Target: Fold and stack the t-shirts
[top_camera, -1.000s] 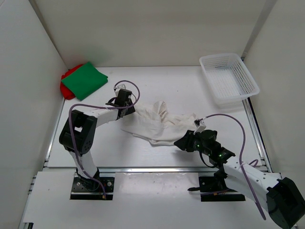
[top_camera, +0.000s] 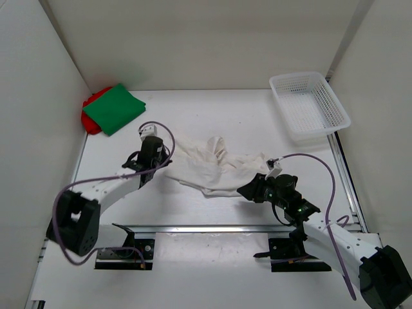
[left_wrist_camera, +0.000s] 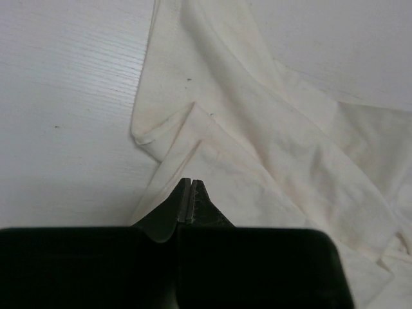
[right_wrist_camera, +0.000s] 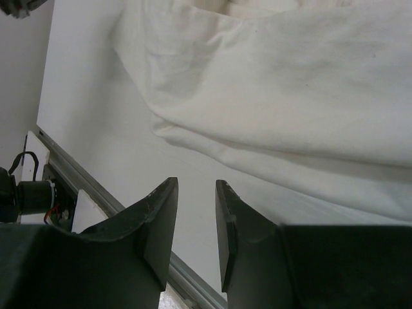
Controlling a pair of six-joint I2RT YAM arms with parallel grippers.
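Note:
A cream t-shirt [top_camera: 215,168] lies crumpled in the middle of the table, with loose folds and a raised bunch toward its back. At its left edge my left gripper [top_camera: 168,162] points inward. The left wrist view shows that gripper shut, its tips over the folded cloth [left_wrist_camera: 238,164] and nothing visible between them. My right gripper [top_camera: 239,193] is at the shirt's front right corner. Seen from the right wrist, its fingers [right_wrist_camera: 164,212] stand apart, with bare table between them and the shirt's hem [right_wrist_camera: 212,145] just beyond. A green shirt [top_camera: 116,109] lies folded over a red one [top_camera: 90,122] at the back left.
An empty white plastic basket [top_camera: 290,122] stands at the back right. Bare table [top_camera: 206,108] stretches behind the cream shirt, and a strip in front is clear up to the metal rail [top_camera: 206,228].
My left arm has swung left and toward the front, and its gripper is lower along the shirt's left edge. The right gripper has shifted only slightly to the right. The shirt looks nearly the same.

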